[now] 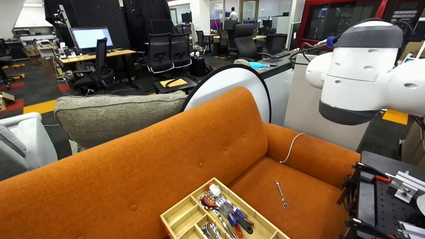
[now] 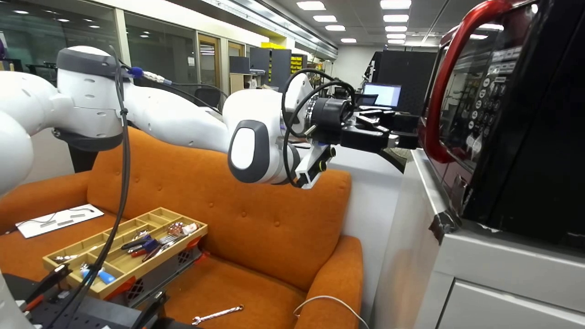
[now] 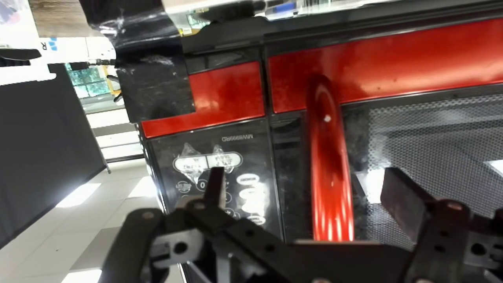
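A red microwave handle (image 3: 330, 174) runs between the two spread fingers of my gripper in the wrist view. The fingers are open, with a gap showing on both sides of the handle. In exterior view 2 the gripper (image 2: 410, 131) reaches right, its fingertips at the handle (image 2: 437, 87); whether they touch it cannot be told. The microwave door (image 3: 438, 155) looks shut, its dark mesh window right of the handle and the keypad (image 3: 221, 184) left. Exterior view 1 shows part of the microwave (image 1: 303, 26) behind the arm; the gripper is outside that view.
The microwave stands on a grey cabinet (image 2: 493, 257). Below the arm, an orange sofa (image 2: 247, 219) carries a wooden utensil tray (image 2: 200, 233) and a wrench (image 2: 218, 315). A white cord (image 1: 293, 145) lies over the sofa's armrest. Black cables hang along the arm.
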